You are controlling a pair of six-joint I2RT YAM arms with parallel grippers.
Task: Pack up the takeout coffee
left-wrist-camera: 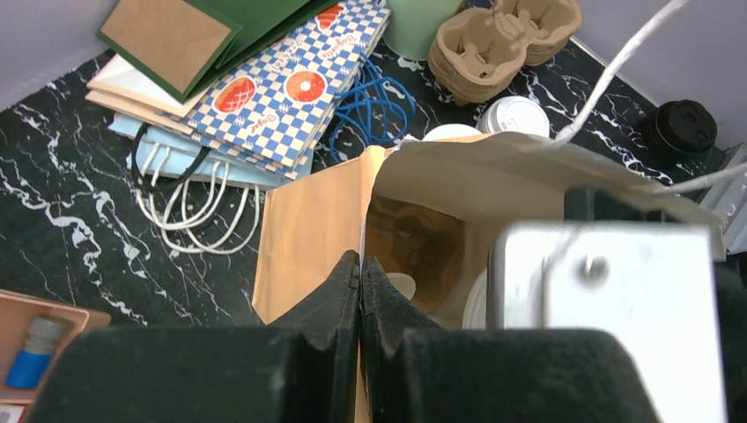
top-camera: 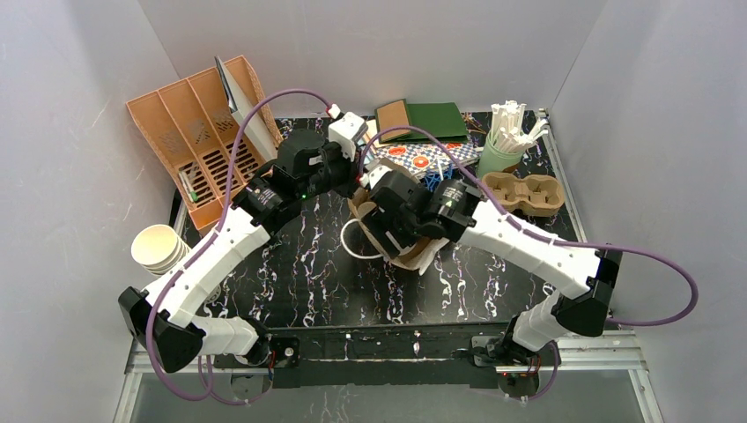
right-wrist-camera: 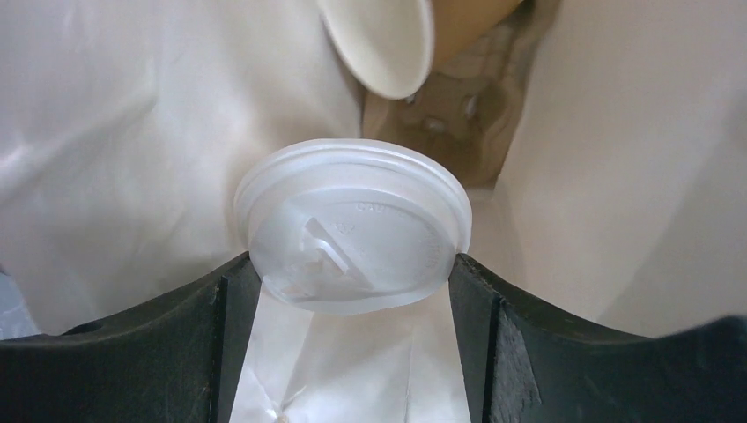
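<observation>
A kraft paper bag (left-wrist-camera: 299,238) stands mid-table, mostly under both arms in the top view. My left gripper is shut on the bag's rim. My right gripper is down inside the bag, its fingers either side of a white plastic lid (right-wrist-camera: 370,229), holding it by its edges. Below lie a cup carrier (right-wrist-camera: 449,132) and a pale cup rim (right-wrist-camera: 388,62).
Folded bags (top-camera: 423,128) lie at the back, with a straw holder (top-camera: 500,154) and spare carriers (top-camera: 520,192) at the right. An orange rack (top-camera: 189,123) stands back left, stacked cups (top-camera: 159,247) at the left edge.
</observation>
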